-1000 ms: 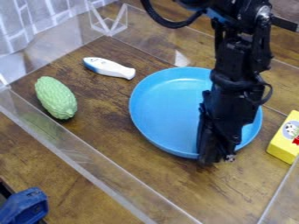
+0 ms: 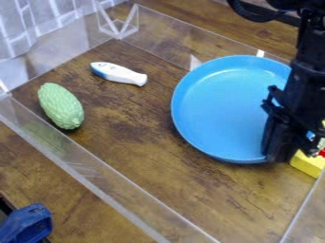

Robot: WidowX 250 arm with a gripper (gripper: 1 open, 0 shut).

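Observation:
My black gripper (image 2: pixel 279 147) is at the right of the camera view, over the near right rim of a blue bowl (image 2: pixel 222 109), its fingers low and close together, looking shut. Whether they touch or pinch the rim is hard to tell. A yellow object (image 2: pixel 309 163), partly hidden by the gripper, lies just right of the bowl.
A green cabbage-like vegetable (image 2: pixel 61 105) and a white-and-blue brush-like item (image 2: pixel 120 73) lie on the wooden surface (image 2: pixel 140 180) at left. A blue object (image 2: pixel 26 225) sits at the near left corner. Clear walls border the area; the near middle is clear.
My gripper has moved to the right, and the blue bowl has shifted right with it, now against the yellow object.

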